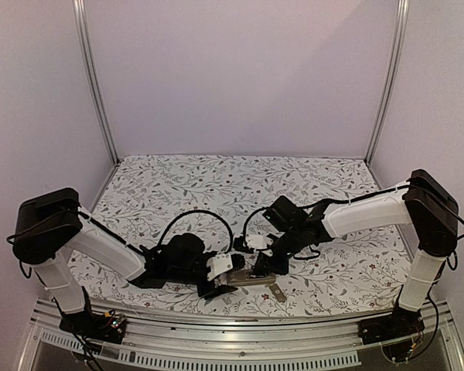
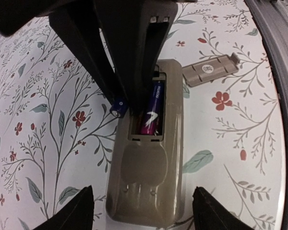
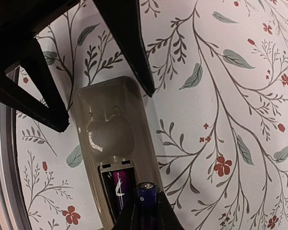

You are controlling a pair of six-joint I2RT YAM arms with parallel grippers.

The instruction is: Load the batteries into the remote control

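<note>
The grey remote (image 2: 145, 182) lies on the floral surface with its battery compartment uncovered; a purple battery (image 2: 152, 108) sits inside. My right gripper is shut on a dark blue battery (image 3: 147, 201), held over the compartment beside the purple one. My left gripper is open around the closed end of the remote, one finger on each side, as the right wrist view also shows. The detached battery cover (image 2: 209, 69) lies beside the remote.
The metal front rail (image 1: 240, 328) runs close in front of the remote and cover. The back of the patterned table (image 1: 240, 178) is clear.
</note>
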